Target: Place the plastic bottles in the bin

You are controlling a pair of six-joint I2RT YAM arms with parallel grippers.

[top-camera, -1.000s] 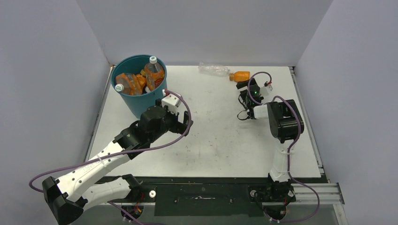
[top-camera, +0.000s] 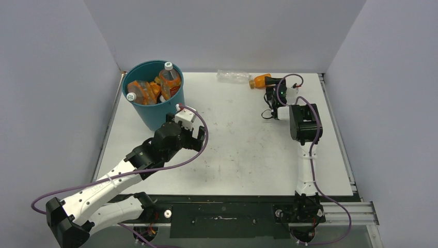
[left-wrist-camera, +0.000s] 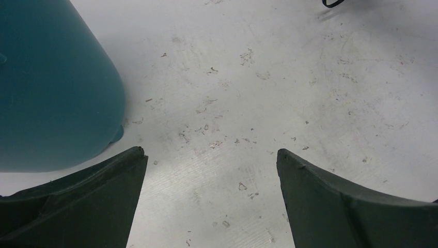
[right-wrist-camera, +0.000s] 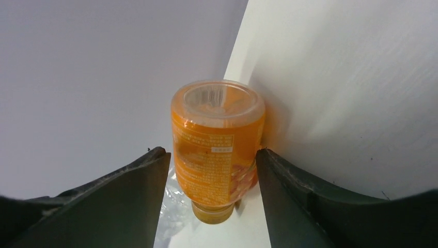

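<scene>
The orange bottle (top-camera: 261, 81) lies on its side by the back wall, its cap pointing left. In the right wrist view its base faces the camera. My right gripper has its fingers on both sides of this orange bottle (right-wrist-camera: 217, 139); the right one looks in contact, and a sliver of space shows at the left one. A clear bottle (top-camera: 233, 77) lies just left of the orange cap. The teal bin (top-camera: 153, 118) stands at the left with several orange bottles inside. In front of it, my left gripper is open and empty above the table.
The back wall (top-camera: 217, 36) rises right behind both lying bottles. Purple cables (top-camera: 312, 150) run along the arms. The middle of the white table (top-camera: 237, 150) is clear.
My right gripper has moved back and slightly right, around the orange bottle. Both lying bottles have shifted a little left. The left arm has moved only slightly.
</scene>
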